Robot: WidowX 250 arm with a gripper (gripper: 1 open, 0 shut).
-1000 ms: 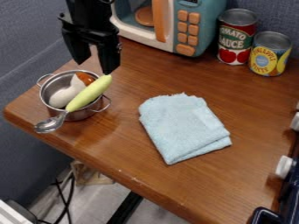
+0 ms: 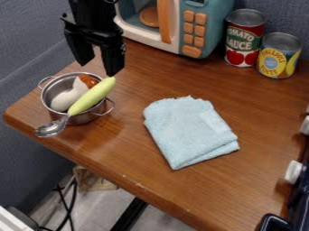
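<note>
My black gripper (image 2: 98,56) hangs above a steel pot (image 2: 58,106) at the table's left edge, its fingers apart with nothing seen between them. In the pot are a pale yellow-green elongated item (image 2: 94,95), leaning over the rim, an orange item and a whitish one (image 2: 68,97). A metal spoon (image 2: 51,128) sticks out over the pot's front toward the table edge.
A folded light blue cloth (image 2: 190,132) lies mid-table. A toy microwave (image 2: 201,32) stands at the back, with a red can (image 2: 241,43) and a yellow can (image 2: 276,61) to its right. Dark appliance at the right edge.
My gripper and the objects on the table stay where they were.
</note>
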